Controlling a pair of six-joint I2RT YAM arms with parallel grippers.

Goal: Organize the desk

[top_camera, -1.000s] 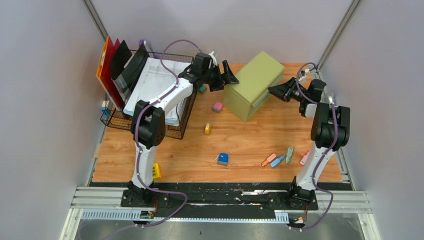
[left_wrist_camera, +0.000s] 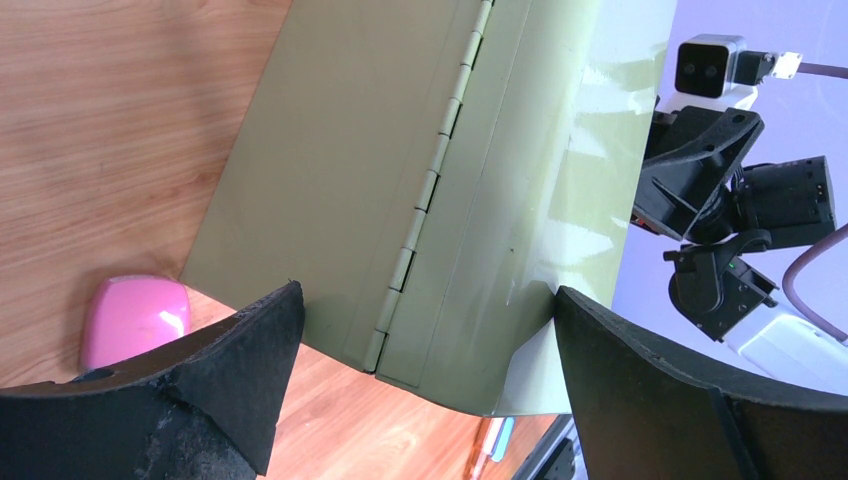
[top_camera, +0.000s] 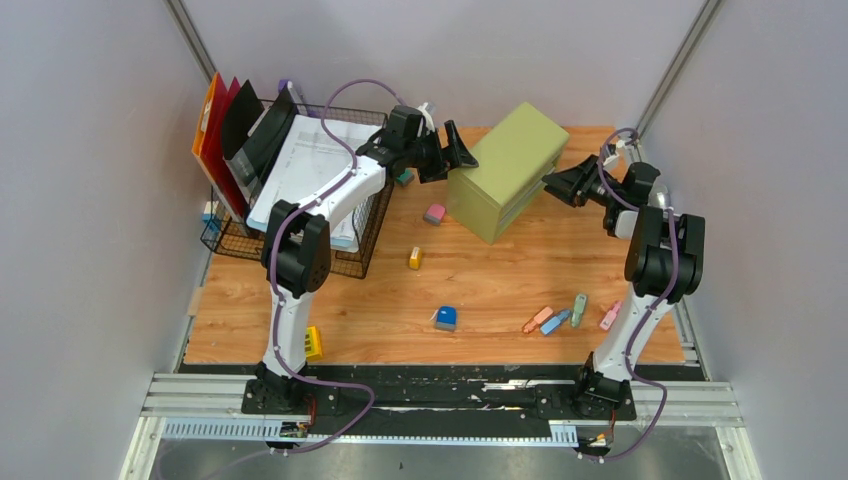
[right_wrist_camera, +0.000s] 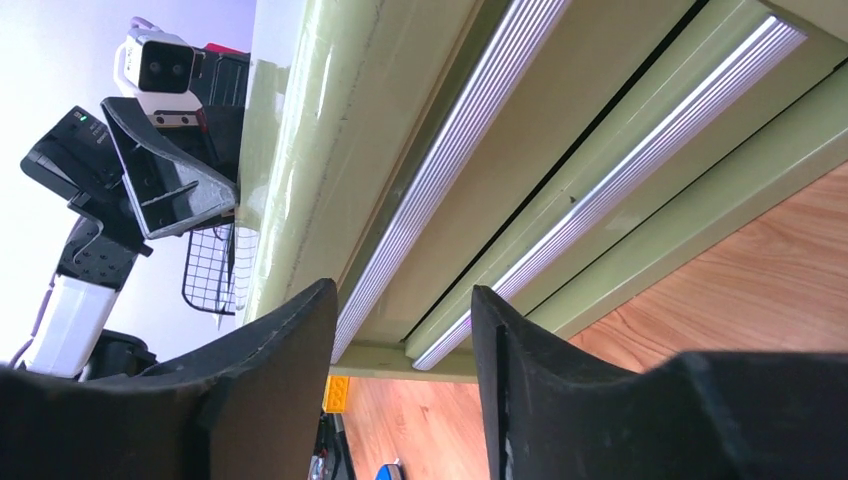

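A sage-green box (top_camera: 505,170) with hinged panels and silver strips stands tilted at the back middle of the desk. My left gripper is open around the box's left end, its fingers at the hinged side and glossy edge. At the box's right side, facing the silver strips (right_wrist_camera: 620,180), is my right gripper, part open, with both fingertips close to the box; whether they touch it is unclear. A pink block (top_camera: 434,213) lies beside the box, also in the left wrist view.
A wire basket (top_camera: 366,250) holding papers and folders fills the left side. A yellow block (top_camera: 415,258) and blue block (top_camera: 446,318) lie in the middle foreground. Several highlighters (top_camera: 555,322) lie at the front right. The desk between is mostly bare wood.
My right arm and gripper have shifted slightly rightward, away from the box. The left arm and the box look unchanged.
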